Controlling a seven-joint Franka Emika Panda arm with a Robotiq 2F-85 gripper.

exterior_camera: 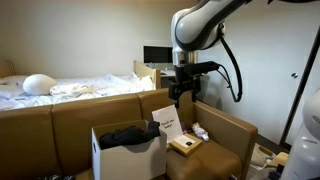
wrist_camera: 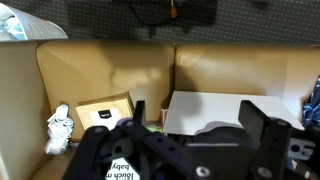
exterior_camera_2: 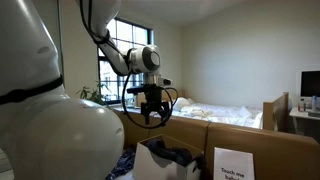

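Observation:
My gripper (exterior_camera: 185, 97) hangs high above the brown sofa, pointing down and open. In the wrist view, the black fingers (wrist_camera: 138, 122) stand wide apart with nothing between them. A white box (exterior_camera: 130, 162) holding dark cloth (exterior_camera: 128, 136) stands on the seat; in the wrist view, the gripper partly hides it. Beside it are a white sign (exterior_camera: 167, 119) with printed text and a small tan-framed box (exterior_camera: 185, 144). A crumpled white cloth (wrist_camera: 60, 130) lies near the sofa's arm.
The sofa's backrest (exterior_camera: 105, 112) and right armrest (exterior_camera: 228, 132) border the seat. Behind is a bed with white bedding (exterior_camera: 85, 87). A dark blue patterned cloth (wrist_camera: 313, 112) shows at the wrist view's right edge. Some bare seat (wrist_camera: 105, 68) lies in front of the objects.

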